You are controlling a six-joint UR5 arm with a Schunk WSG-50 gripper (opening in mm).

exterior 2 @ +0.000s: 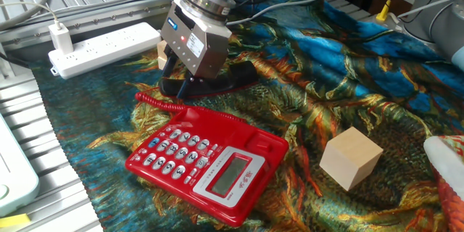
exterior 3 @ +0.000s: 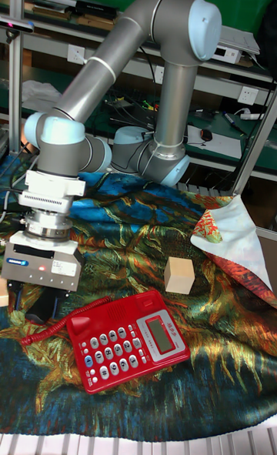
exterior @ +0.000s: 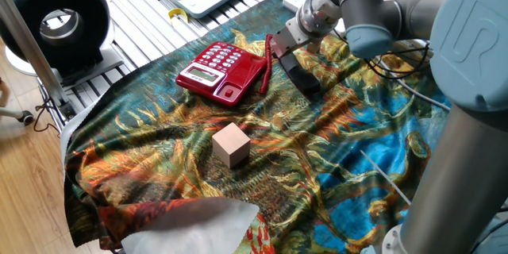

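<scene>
A red desk telephone (exterior 2: 210, 161) with keypad and small display lies on the patterned cloth, its cradle empty. Its dark handset (exterior 2: 228, 78) is off the base, near the cloth, with the red coiled cord (exterior 2: 156, 102) at one end. My gripper (exterior 2: 175, 90) points down at that cord end. Two dark fingers (exterior 2: 187, 87) show there with a gap between them, right at the handset. Whether they press on it or merely stand around it is unclear. In exterior view 1 the gripper body mostly covers the fingers, while the handset (exterior: 300, 78) sticks out beyond.
A wooden cube (exterior: 232, 144) sits apart from the phone on open cloth. Another wooden block (exterior 2: 162, 55) is partly hidden behind the gripper, close to a white power strip (exterior 2: 109, 49). The cloth (exterior: 159, 139) is wrinkled, with one corner folded over.
</scene>
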